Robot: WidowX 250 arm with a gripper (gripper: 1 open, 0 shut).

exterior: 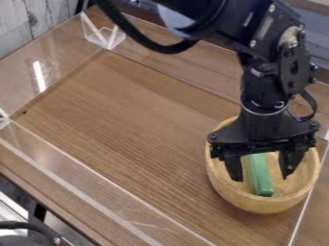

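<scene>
A light wooden bowl [257,200] sits at the right of the camera view, with a green elongated object [259,176] lying inside it. My black gripper [260,146] is above the bowl, its fingers apart over either side of the green object, with nothing held between them. The upper part of the green object is partly hidden behind the gripper.
The wooden table [110,135] is clear across the left and middle. A clear plastic piece [106,29] stands at the back left. A black cable runs along the lower left edge.
</scene>
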